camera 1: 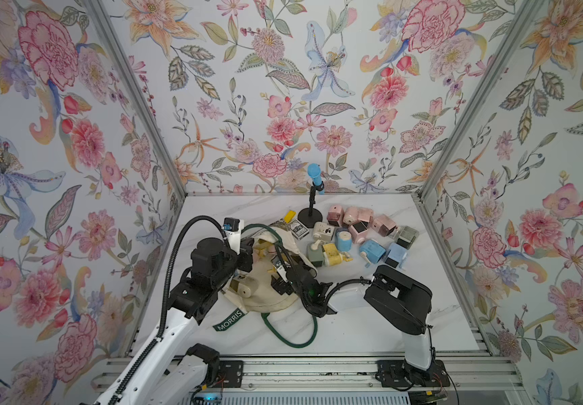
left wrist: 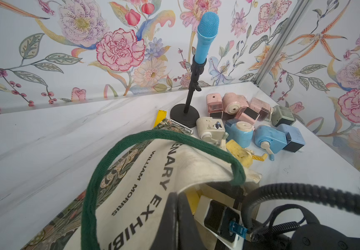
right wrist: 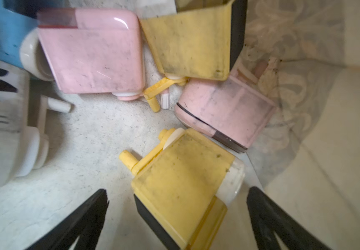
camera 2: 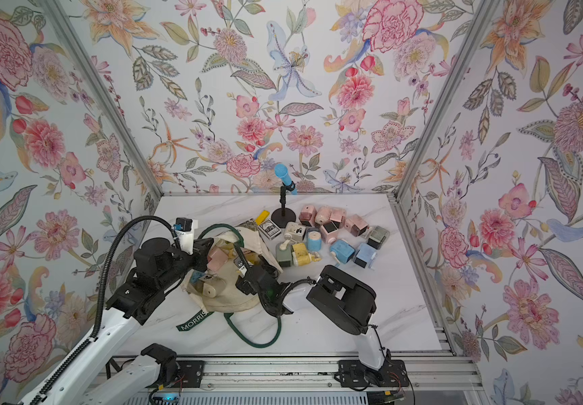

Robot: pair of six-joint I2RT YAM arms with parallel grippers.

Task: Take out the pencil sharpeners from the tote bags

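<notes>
The cream tote bag (camera 1: 272, 297) lies mouth-open with several pencil sharpeners inside. My left gripper is shut on the bag's upper rim, where the printed cloth gathers at its fingertips. Inside the bag, my right gripper points down, open, its two dark fingers (right wrist: 84, 218) apart on either side of a yellow sharpener (right wrist: 184, 179) with a crank. The fingers do not visibly touch it. Beyond lie a pink sharpener (right wrist: 225, 110), another yellow sharpener (right wrist: 192, 43) and a second pink one (right wrist: 96, 54). A white sharpener (right wrist: 0, 125) sits at the left.
Several sharpeners stand outside on the table's right, among them a blue one (camera 1: 372, 250) and a grey-green one (camera 1: 405, 237). A microphone stand (camera 1: 310, 216) rises behind the bag. Green straps (camera 1: 291, 341) loop in front. The table's right front (camera 2: 399, 317) is clear.
</notes>
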